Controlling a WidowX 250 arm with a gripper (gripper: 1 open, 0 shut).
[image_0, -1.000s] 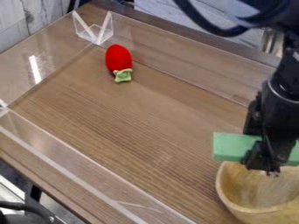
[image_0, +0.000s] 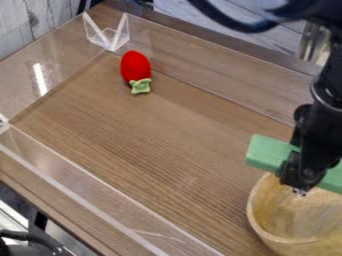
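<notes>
A black gripper (image_0: 297, 170) at the right edge of the view is shut on a green block (image_0: 271, 153), which it holds tilted just above a tan bowl (image_0: 278, 232) in the lower right corner. The block covers part of the bowl's back rim. Whether it touches the bowl cannot be told.
A red object with a green top (image_0: 136, 70), like a toy strawberry, lies at the back left. A clear container (image_0: 107, 32) stands at the far back left. The middle of the wooden table (image_0: 160, 150) is clear, with raised edges along the left.
The gripper and green block have shifted slightly up, and the block's left end now sits higher, showing more tilt. The rest is unchanged.
</notes>
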